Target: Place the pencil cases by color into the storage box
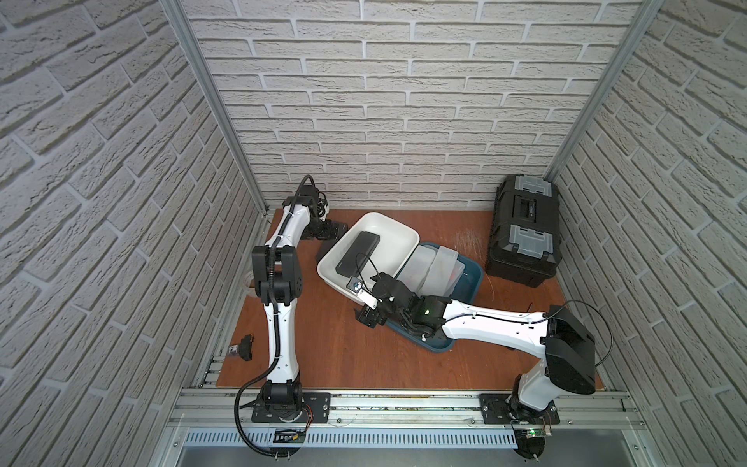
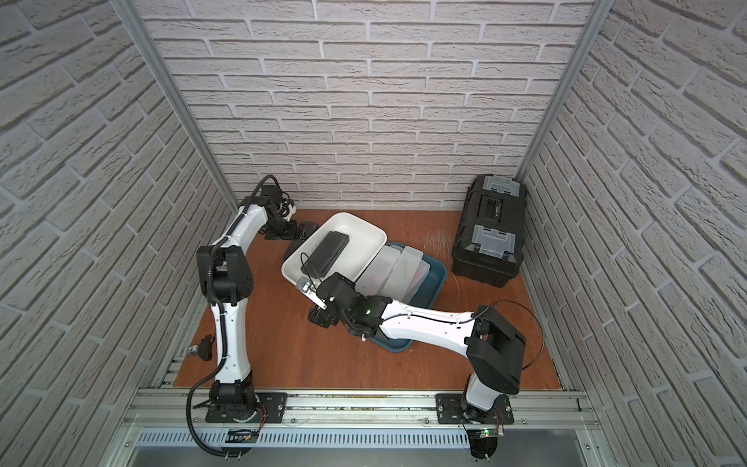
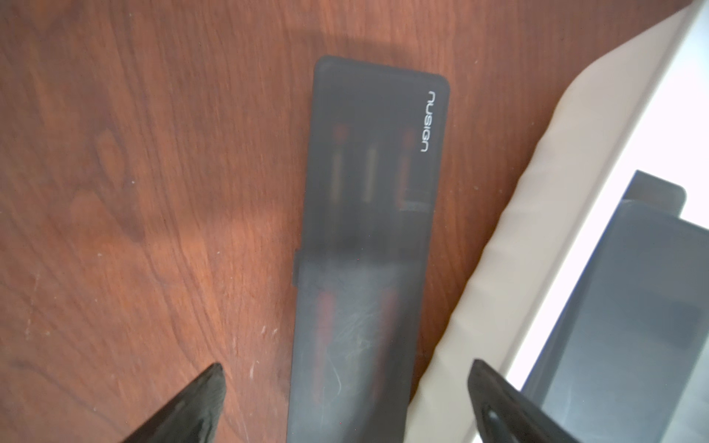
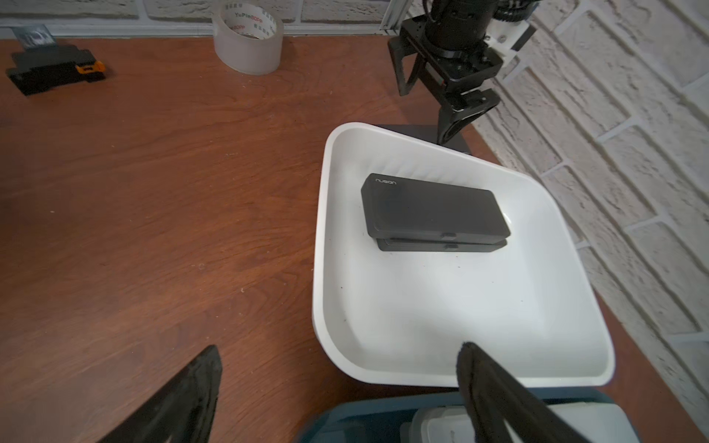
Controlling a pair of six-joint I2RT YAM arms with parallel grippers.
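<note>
A black pencil case [image 3: 369, 236] lies on the wood between the wall and the white box [image 4: 461, 310]. My left gripper hangs open above it, nothing between its fingers. Inside the white box are stacked black cases [image 4: 432, 206]. In the blue box [image 1: 470, 276], several translucent pale cases [image 1: 443, 268] are stacked. My right gripper stands open over the near side of the boxes, nothing between its fingers.
A black toolbox [image 1: 523, 225] stands at the back right. A tape roll [image 4: 247, 55] and a small black object [image 1: 246, 347] lie at the left edge. The front-left table is fairly clear.
</note>
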